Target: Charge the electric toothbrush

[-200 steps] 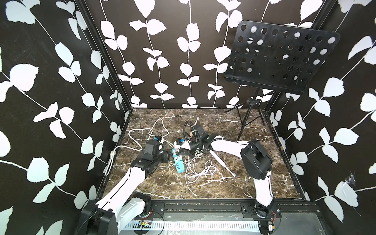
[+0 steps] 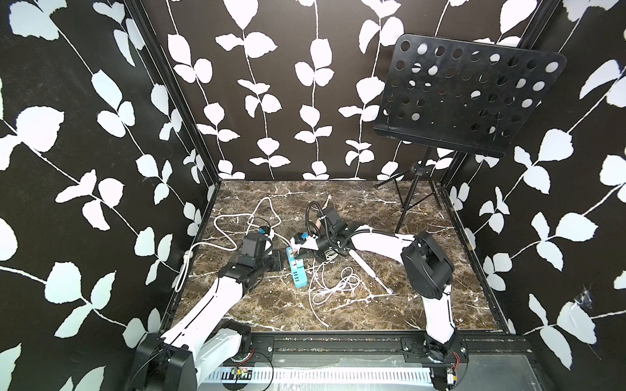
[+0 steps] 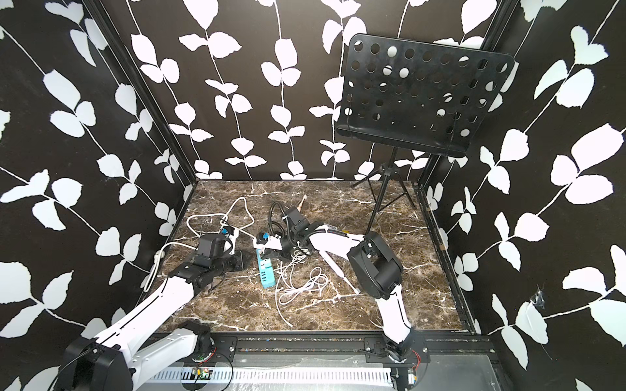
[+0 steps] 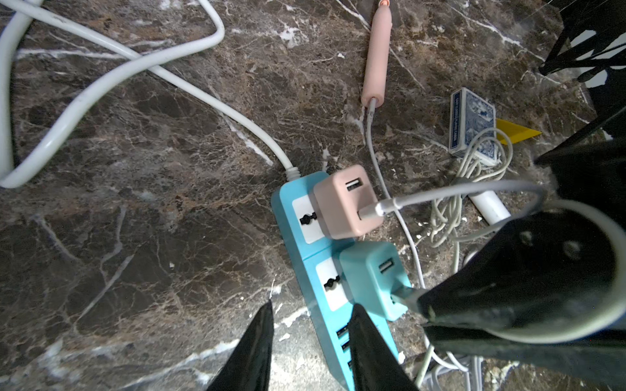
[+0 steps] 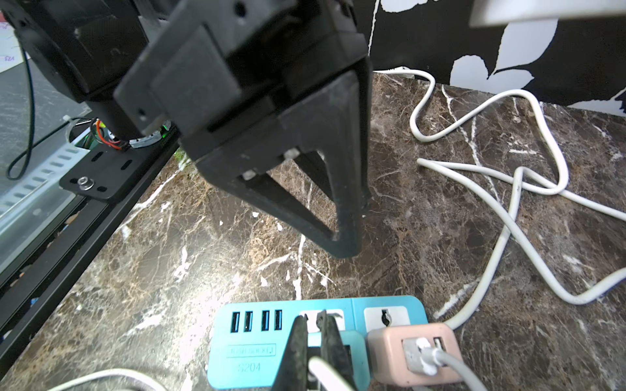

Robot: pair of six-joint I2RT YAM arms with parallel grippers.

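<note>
A blue power strip (image 4: 311,293) lies mid-table with a pink adapter (image 4: 342,202) and a teal adapter (image 4: 368,273) on it; white cables run into both. My right gripper is shut over the strip at the teal adapter, a white cable at its fingers. My left gripper hangs beside the strip with its fingers apart, nothing between them. A pink handle (image 4: 377,62), possibly the toothbrush, lies behind the strip on a cable; a white rod (image 2: 368,270) lies to the right.
A black music stand (image 2: 469,91) stands at back right. Loose white cables (image 2: 339,286) cover the table right and left of the strip. A card box (image 4: 470,123) lies behind my right arm. Bare marble lies in front of the strip.
</note>
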